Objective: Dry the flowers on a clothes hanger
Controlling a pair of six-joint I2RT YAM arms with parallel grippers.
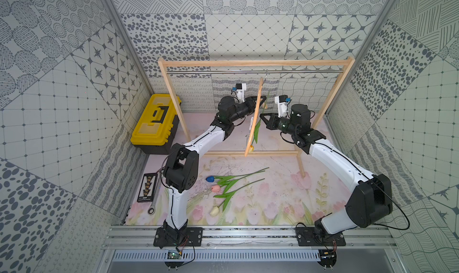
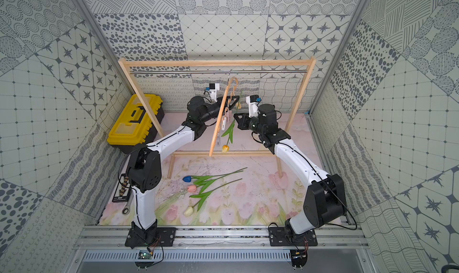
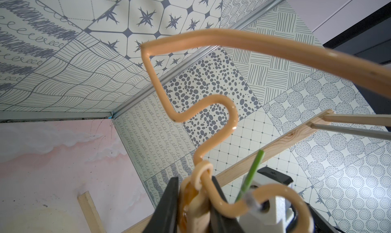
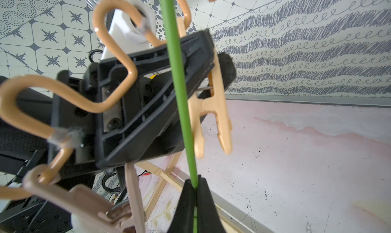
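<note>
The peach clothes hanger point(image 1: 254, 120) hangs edge-on from the metal rail. My left gripper is shut on a peach clip point(image 4: 211, 114) of the hanger; the clip's two prongs point downward and stand apart. Its squeezed end is between the black fingers. My right gripper is shut on the green stem point(image 4: 179, 82) of the yellow tulip point(image 2: 225, 148), which hangs head down with its leaves point(image 2: 229, 129) below the gripper. In the right wrist view the stem crosses before the left fingers and the clip; whether it touches the prongs I cannot tell.
The wooden rack point(image 1: 253, 62) frames both arms. A blue tulip point(image 1: 210, 179), a pink one point(image 1: 215, 188) and a white one point(image 1: 214, 211) lie on the floral mat in front. The yellow toolbox point(image 1: 155, 120) stands left; the mat's right side is clear.
</note>
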